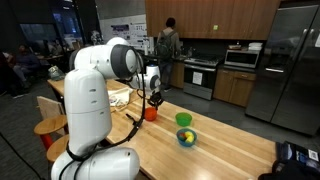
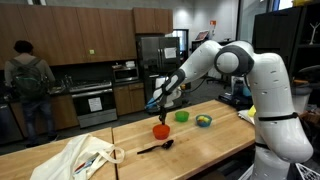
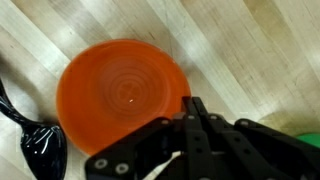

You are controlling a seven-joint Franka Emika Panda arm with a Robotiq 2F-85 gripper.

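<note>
An orange bowl point(image 3: 120, 95) sits on the wooden table, and also shows in exterior view 1 as the orange bowl point(image 1: 150, 115) near the left side. My gripper is shut, its fingertips overlapping the bowl's right rim in the wrist view. The orange bowl's rim is held between the fingers. In exterior view 2 the gripper point(image 2: 163, 119) hangs pointing down just over the orange bowl point(image 2: 161, 132).
A black spoon-like utensil point(image 3: 42, 145) lies beside the orange bowl. A green bowl point(image 1: 183, 119) and a blue bowl point(image 1: 186, 137) with colourful items stand to the right. White cloth point(image 2: 85, 152) covers part of the table in exterior view 2. The table's right side is where the robot arm stands in exterior view 2.
</note>
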